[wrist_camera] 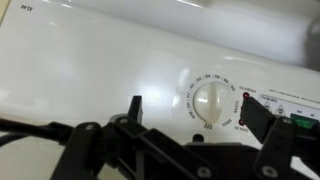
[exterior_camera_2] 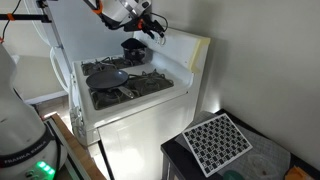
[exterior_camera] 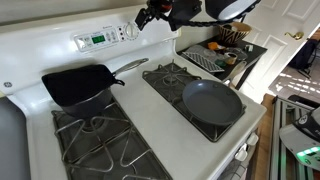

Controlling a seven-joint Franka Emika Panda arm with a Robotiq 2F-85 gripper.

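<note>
My gripper stands open in front of the stove's back panel [wrist_camera: 90, 70], nothing held. In the wrist view the pale round knob [wrist_camera: 207, 101], ringed by printed numbers, appears between the two separated fingertips. Whether the fingers touch it cannot be told. From the first exterior view, the gripper [exterior_camera: 146, 18] is at the top, close to the knob [exterior_camera: 131, 30] right of the green display [exterior_camera: 99, 39]. In the second exterior view the gripper [exterior_camera_2: 153, 28] is up by the panel.
A pot [exterior_camera: 85, 107] draped with black cloth [exterior_camera: 78, 83] sits on the left rear burner, its handle [exterior_camera: 131, 66] pointing right, along the panel. A dark frying pan [exterior_camera: 212, 101] rests on the right burners. The white middle strip [exterior_camera: 150, 105] of the stovetop is clear.
</note>
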